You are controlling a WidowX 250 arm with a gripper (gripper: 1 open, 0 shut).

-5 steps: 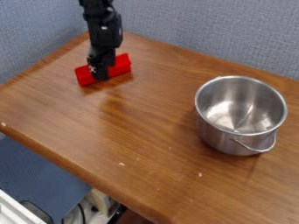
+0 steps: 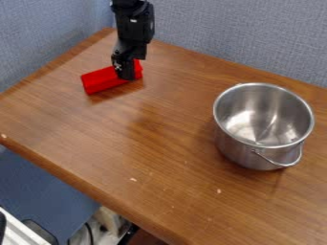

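A red block [image 2: 102, 80] lies on the wooden table toward the back left. My black gripper [image 2: 126, 70] hangs down from the top of the view over the block's right end, open, its fingers low at the block; whether they touch it is hard to tell. A steel pot [image 2: 262, 126] with a wire handle stands on the right side.
The wooden table [image 2: 141, 172] is clear in the middle and front. Grey-blue padded walls [image 2: 255, 38] border the back and left. Some white and black equipment lies below the table's front-left edge.
The gripper has shifted slightly rightward over the past second, now over the block's right end. The block looks nearly in the same place.
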